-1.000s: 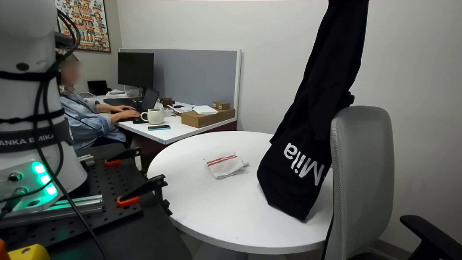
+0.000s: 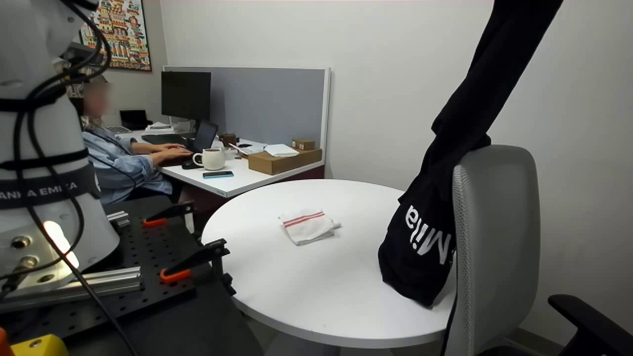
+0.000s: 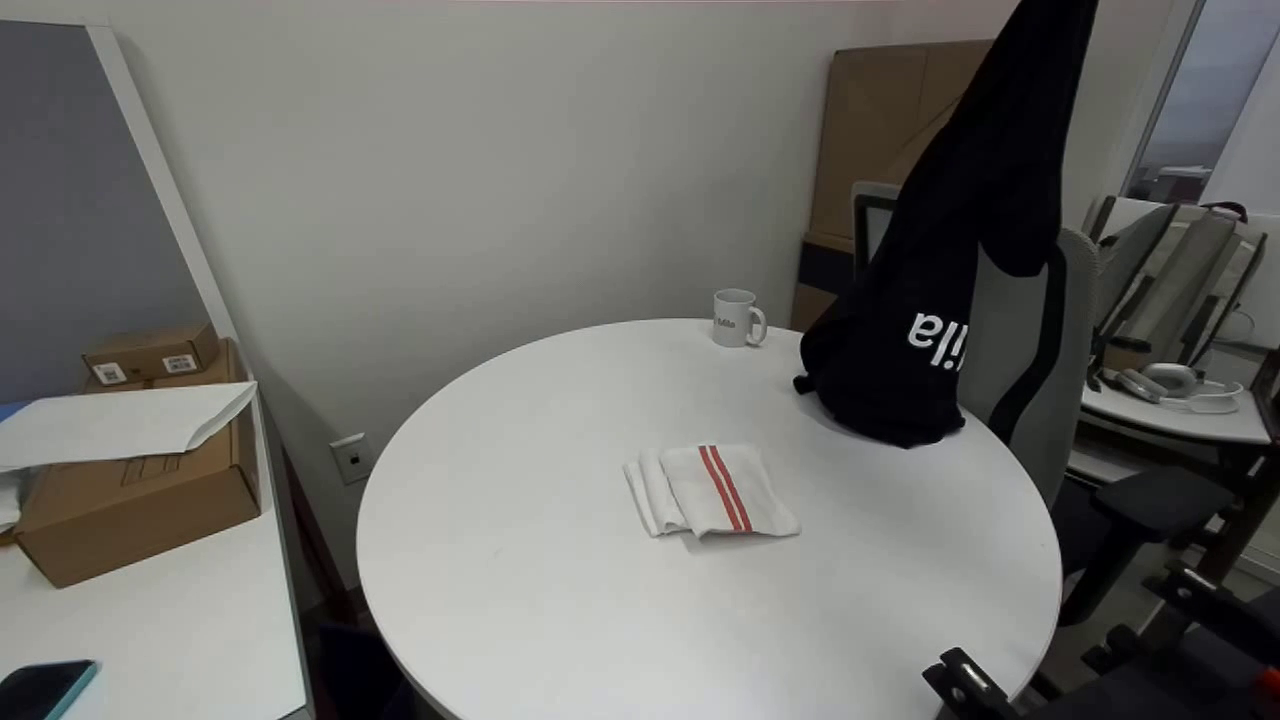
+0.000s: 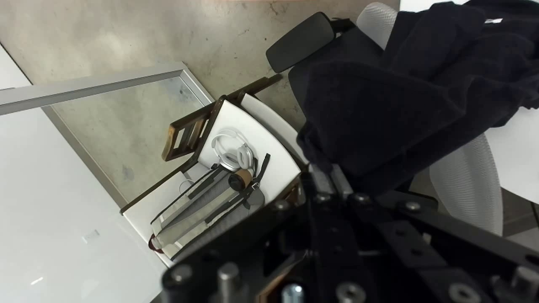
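Observation:
A black garment point(image 2: 422, 237) with white "Mila" lettering hangs stretched up out of the top of exterior view 1. Its lower end rests at the right side of the round white table, against the grey chair back point(image 2: 504, 219). In exterior view 2 the same garment point(image 3: 894, 372) slants up past the chair. At the wrist, my gripper is shut on a bunched part of the dark cloth point(image 4: 374, 116); the fingertips are partly covered by it. Neither exterior view shows the gripper.
A folded white towel with red stripes point(image 3: 726, 490) lies mid-table. Near the back edge stands a white mug point(image 3: 733, 319). The chair's armrest point(image 3: 1164, 500) juts out at the right. A person sits at the desk point(image 2: 237, 187) to the left. Much of the tabletop is bare.
The garment has been drawn to the right, its lower end sliding toward the chair and its upper part leaning further right. The arm has turned, and the base light went from green to white.

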